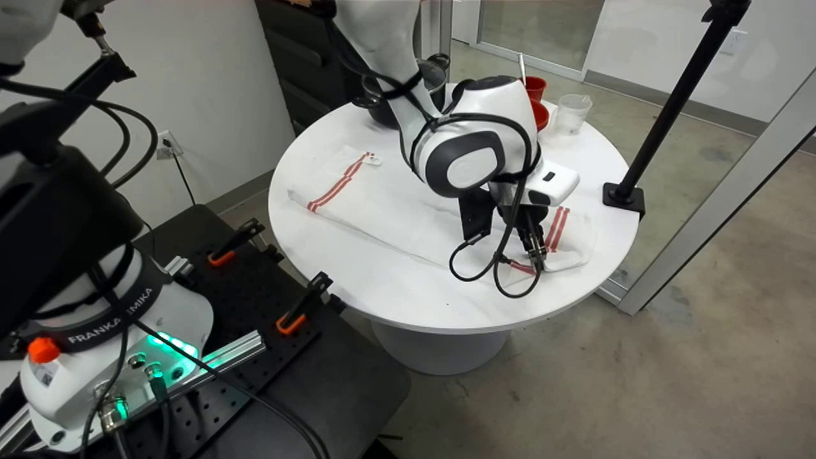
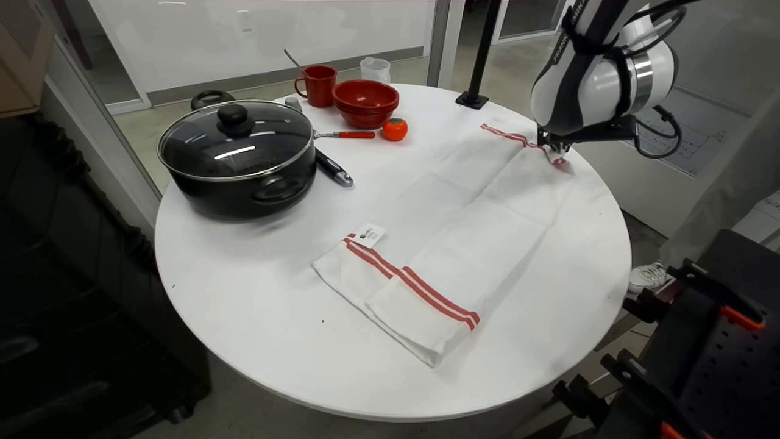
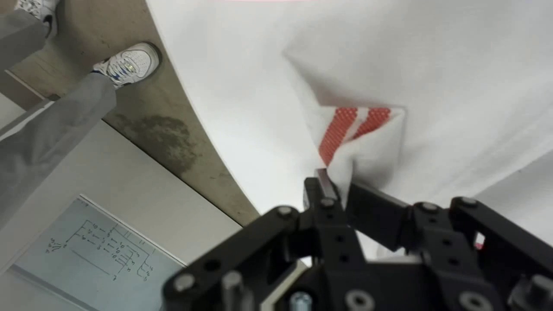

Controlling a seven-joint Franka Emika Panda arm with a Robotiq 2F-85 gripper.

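Observation:
A white towel [image 2: 504, 212] with red stripes lies folded lengthwise across the round table, its tagged end flat and its other end beneath my gripper [image 1: 540, 264]. In the wrist view my gripper is shut on a corner of the towel [image 3: 363, 145], which is pinched between the fingertips and bunched up, a short piece of red stripe showing. Seen from the second exterior view, the gripper [image 2: 559, 152] sits low at the towel's far right end, close to the tabletop. Part of the held end is hidden behind the arm and cables in the first exterior view.
A black lidded pot [image 2: 237, 157], red bowls [image 2: 365, 102], a red mug [image 2: 319, 85], a tomato [image 2: 395, 129] and a clear cup [image 2: 376, 69] occupy the table's far side. A black pole [image 1: 658, 115] stands at the rim. The table's front [image 2: 278, 314] is bare.

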